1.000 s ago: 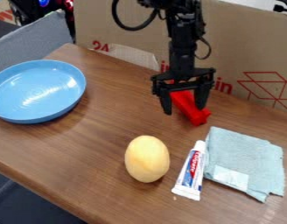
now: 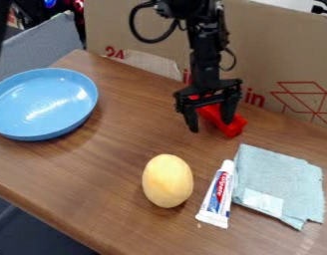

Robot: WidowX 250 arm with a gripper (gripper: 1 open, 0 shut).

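My black gripper point(image 2: 207, 114) hangs over the red block point(image 2: 226, 125) at the back centre of the wooden table, its fingers open on either side of the block's upper part. Part of the block is hidden behind the gripper, and I cannot tell whether the fingers touch it.
A blue plate point(image 2: 44, 100) sits at the left. A yellow potato-like object point(image 2: 167, 180), a toothpaste tube point(image 2: 218, 192) and a folded light-blue cloth point(image 2: 279, 182) lie at the front. A cardboard wall point(image 2: 286, 60) stands behind. The table's middle is clear.
The gripper has shifted slightly and sits a little lower around the red block, which now shows less below it.
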